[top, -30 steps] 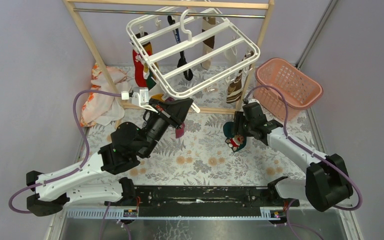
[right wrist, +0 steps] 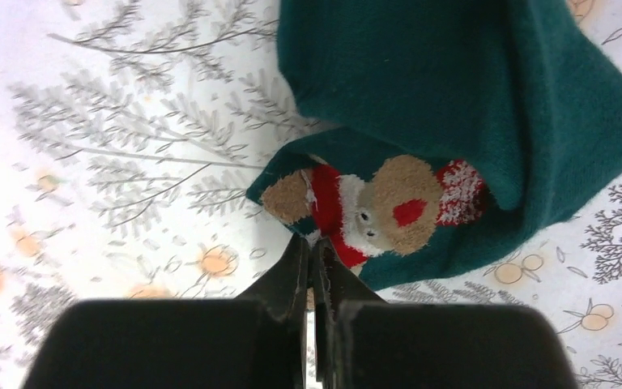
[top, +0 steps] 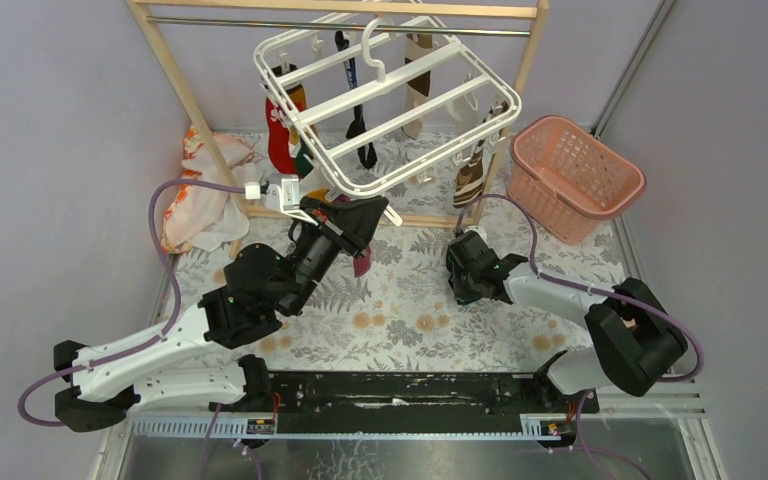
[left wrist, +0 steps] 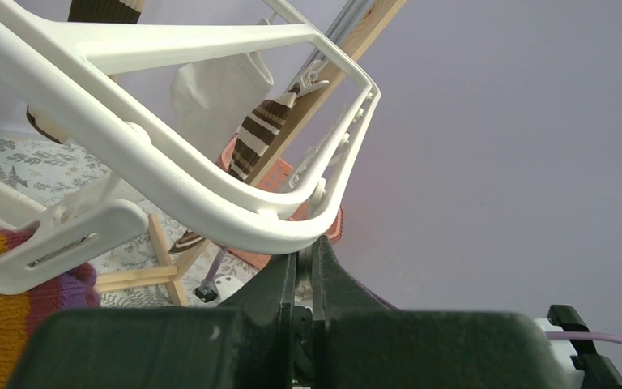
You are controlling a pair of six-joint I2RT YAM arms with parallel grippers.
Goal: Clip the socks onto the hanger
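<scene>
The white clip hanger (top: 415, 110) hangs from the wooden rack, socks clipped along it. My left gripper is shut on the hanger's front corner, with a clip (left wrist: 57, 251) and a multicoloured knit sock (left wrist: 0, 324) beside it. My right gripper is shut, low over a dark green sock (right wrist: 421, 73) with a reindeer patch, lying folded on the floral mat. Its tips are at the sock's patterned part; whether any fabric is between them I cannot tell.
A pink basket (top: 575, 215) stands at the back right. An orange and white cloth (top: 190, 220) lies at the left. The front middle of the mat (top: 380, 330) is clear.
My right arm has moved left and toward the front, over the green sock, which it now mostly covers in the top view. The left arm has stayed nearly still.
</scene>
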